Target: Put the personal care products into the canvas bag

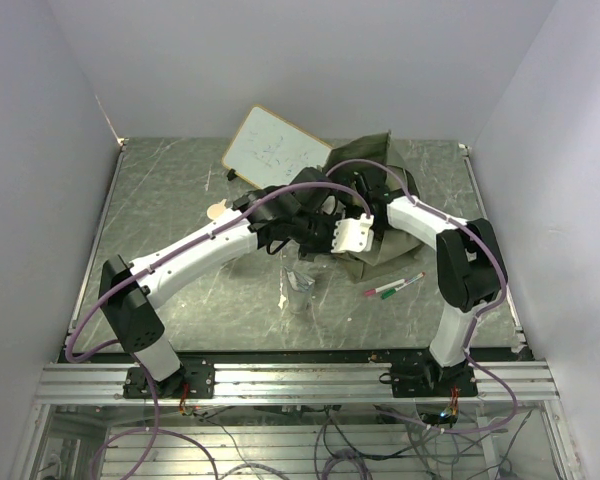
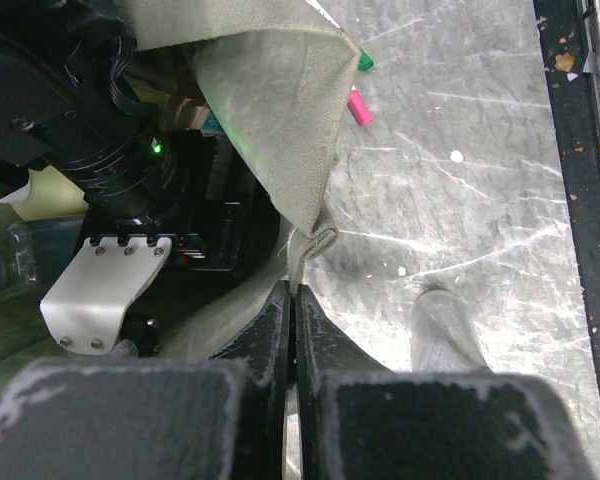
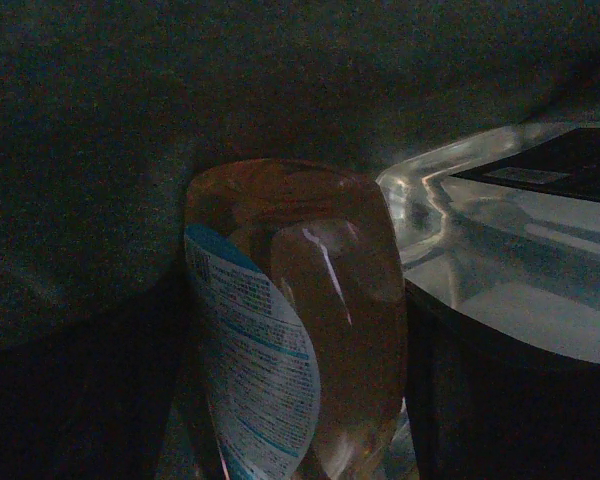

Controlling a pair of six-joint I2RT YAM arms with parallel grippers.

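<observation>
My left gripper is shut on the edge of the olive canvas bag (image 2: 280,120), beside its folded flap. My right gripper reaches down inside the bag (image 1: 380,250); its housing (image 2: 130,190) shows in the left wrist view. In the dim right wrist view, a brown bottle with a blue-and-white label (image 3: 290,320) lies between its dark fingers, which stand part open; whether they touch it I cannot tell. A clear plastic container (image 3: 510,260) lies beside that bottle.
A whiteboard (image 1: 275,145) lies at the back. A clear glass (image 1: 298,293) stands at the front middle, markers (image 1: 395,285) right of it. The table's left side is mostly clear, with a small round coaster.
</observation>
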